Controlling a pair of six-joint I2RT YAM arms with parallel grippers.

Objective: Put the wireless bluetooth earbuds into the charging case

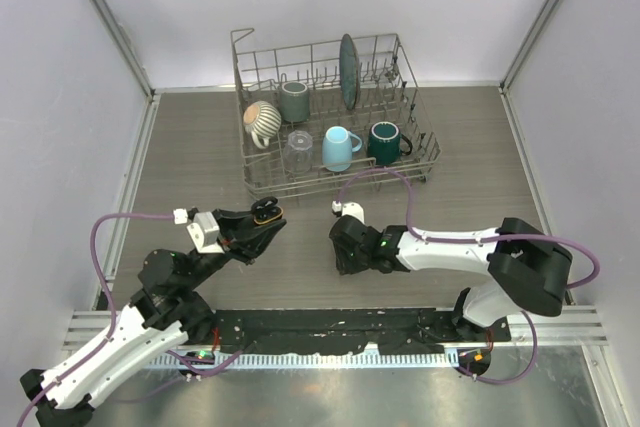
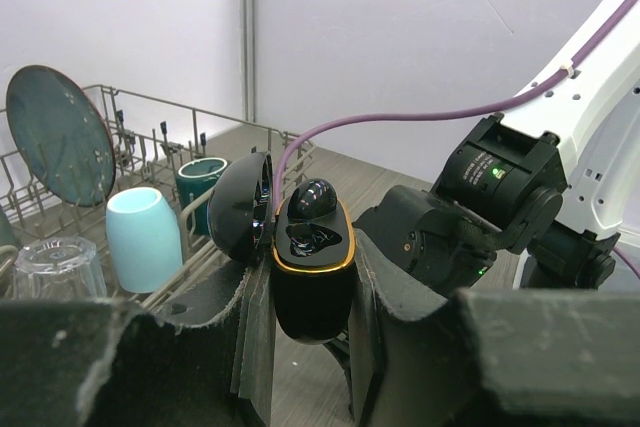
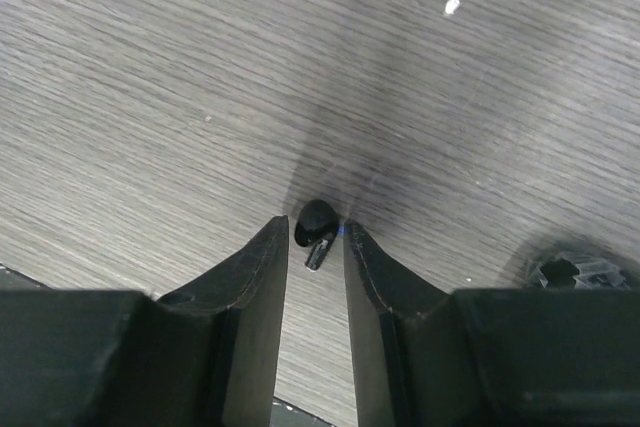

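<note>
Held upright in my left gripper, which is shut on it, is the black charging case (image 2: 313, 292) with a gold rim. Its lid (image 2: 240, 207) stands open, and one black earbud (image 2: 312, 199) shows at the top of the case. In the right wrist view a black earbud (image 3: 317, 219) lies on the table, its stem pointing toward the lower left. My right gripper is part open, with the earbud showing in the gap between its fingertips. In the top view that earbud is hidden under the right arm.
A wire dish rack (image 1: 330, 182) with mugs, a glass and a plate stands at the back. A dark, shiny object (image 3: 575, 272) shows at the right edge of the right wrist view. Bare table (image 1: 185, 172) lies to the left of the rack.
</note>
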